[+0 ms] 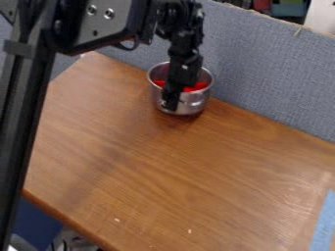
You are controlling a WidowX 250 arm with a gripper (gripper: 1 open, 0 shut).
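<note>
A steel pot [190, 104] with something red [197, 85] inside stands on the wooden table [183, 186], near the grey back panel. My black gripper [170, 98] reaches down from the upper left to the pot's front left part, overlapping it. The fingertips are dark and small in this view; whether the pot's wall is between them cannot be told.
The grey padded panel [268, 78] runs along the back of the table. The table's front and right surface is clear, with blue tape [323, 221] at the right edge. The black arm fills the upper left.
</note>
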